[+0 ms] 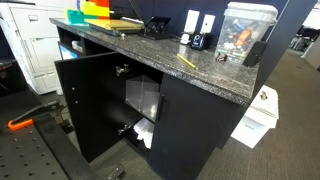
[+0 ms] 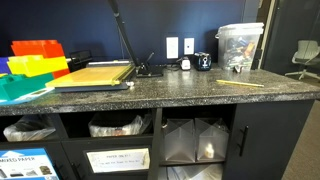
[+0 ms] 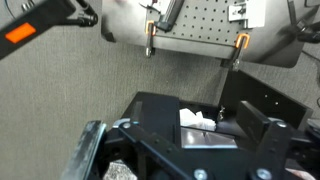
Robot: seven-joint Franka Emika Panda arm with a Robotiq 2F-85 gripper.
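My gripper shows at the bottom of the wrist view, its dark fingers open with nothing seen between them. Below it lies the cabinet, where white material [image 3: 197,120] shows inside. In exterior view 1 the black cabinet door [image 1: 93,98] on the left stands open, and the right-hand door [image 1: 190,125] is closed. Within the open compartment are a clear bin [image 1: 142,96] and a white bag [image 1: 144,131] beneath it. Exterior view 2 shows two clear bins [image 2: 180,140] on the shelf. Neither exterior view has the gripper in sight.
On the speckled counter [image 1: 150,48] are a yellow pencil [image 1: 186,60], a clear tub [image 1: 243,32], a paper cutter [image 2: 95,76] and colored blocks [image 2: 36,63]. A perforated metal platform [image 3: 205,28] borders the cabinet. White boxes [image 1: 258,116] stand on the floor beside it.
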